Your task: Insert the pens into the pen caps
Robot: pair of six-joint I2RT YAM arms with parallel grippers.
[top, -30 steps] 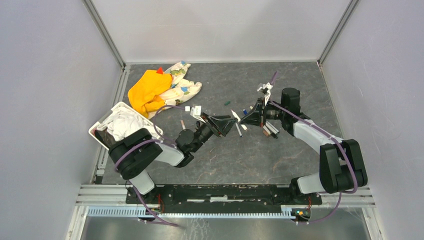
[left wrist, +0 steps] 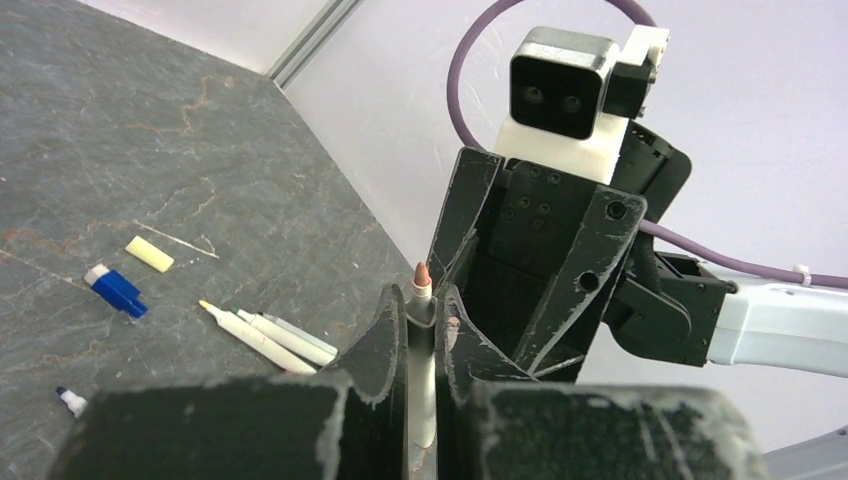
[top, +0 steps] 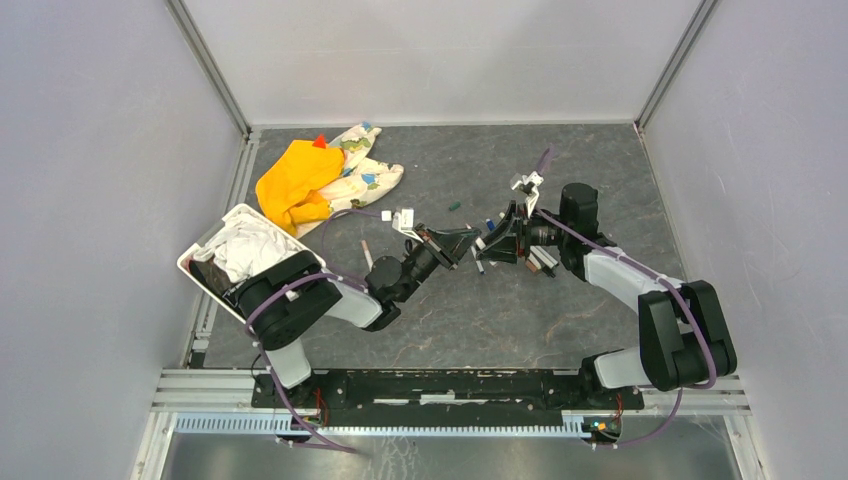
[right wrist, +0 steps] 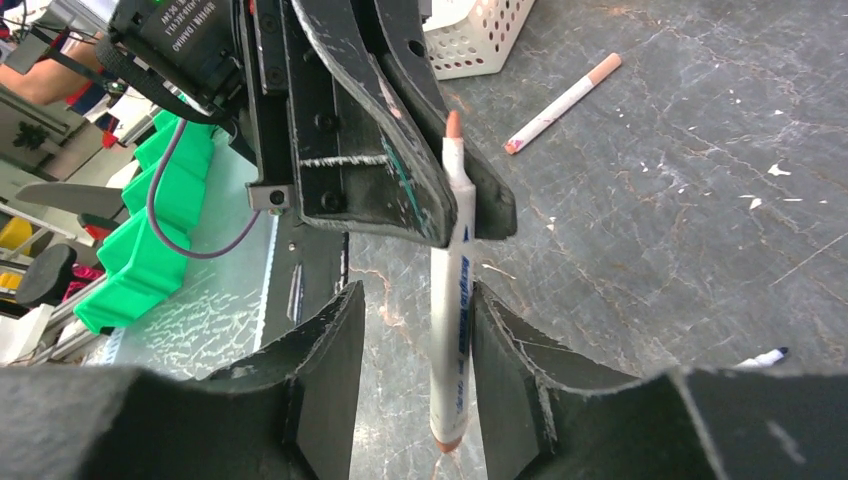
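Observation:
My left gripper is shut on an upright white pen with a reddish-brown tip (left wrist: 421,395), seen in both wrist views (right wrist: 450,340). My right gripper stands open around the pen's lower part, facing the left gripper just right of centre in the top view. Loose on the floor lie a yellow cap (left wrist: 149,253), a blue cap piece (left wrist: 117,292), several white pens (left wrist: 257,339) and, apart, another white pen with an orange end (right wrist: 565,102).
A white basket (top: 188,260) with cloth stands at the left. Orange and patterned cloths (top: 290,180) lie at the back left. The floor in front of and behind the grippers is mostly clear.
My left gripper and arm have moved slightly right and up in the top view with the pen. The right gripper has shifted slightly, its wrist a little lower in the top view.

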